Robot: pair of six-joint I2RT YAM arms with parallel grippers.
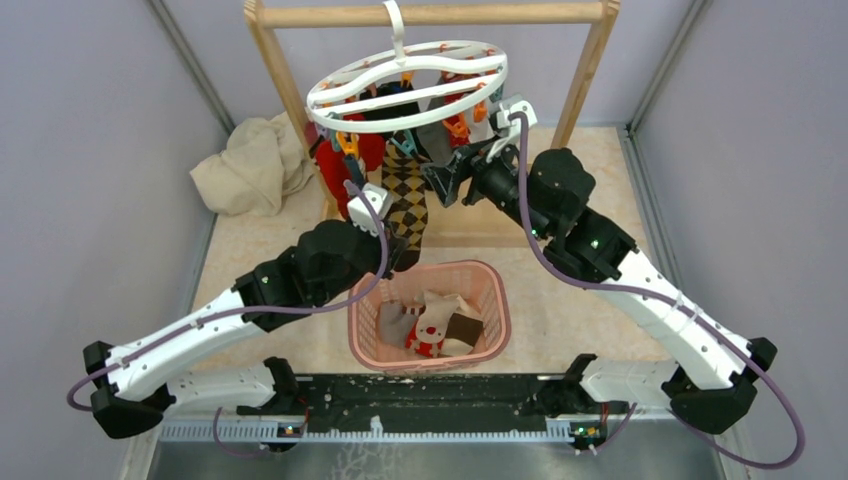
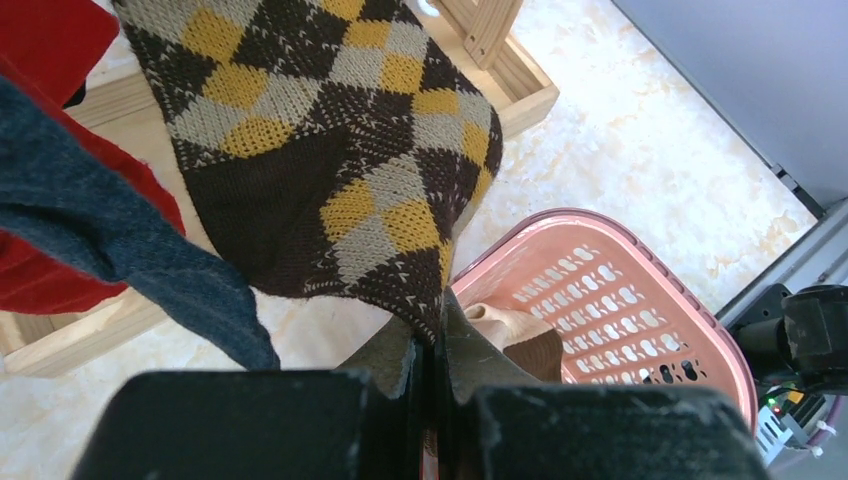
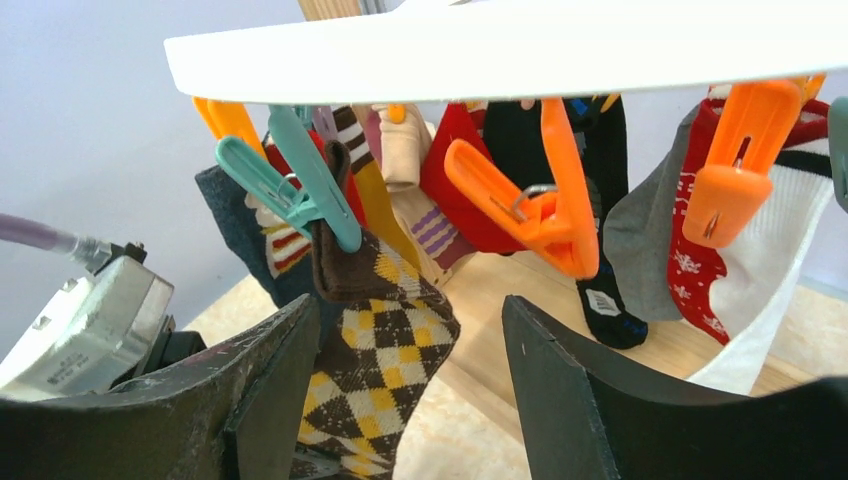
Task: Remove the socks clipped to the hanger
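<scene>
A brown, yellow and grey argyle sock point(image 3: 375, 355) hangs from a teal clip point(image 3: 300, 185) on the white round hanger point(image 1: 405, 125). Low on that sock, my left gripper is shut, pinching its fabric between the fingers. In the right wrist view my right gripper stands open below the hanger, its fingers apart with nothing gripped; the argyle sock hangs beyond the left finger. An orange clip point(image 3: 540, 205) without a visible sock is above the gap. Other socks remain clipped, among them a red one with white point(image 3: 700, 220) and a dark blue one point(image 2: 110, 215).
Below stands a pink basket point(image 1: 497, 300) with several socks inside. A wooden frame point(image 1: 470, 14) carries the hanger. Beige cloth point(image 1: 255, 165) lies on the floor at the left. Bare floor point(image 1: 580, 300) shows right of the basket.
</scene>
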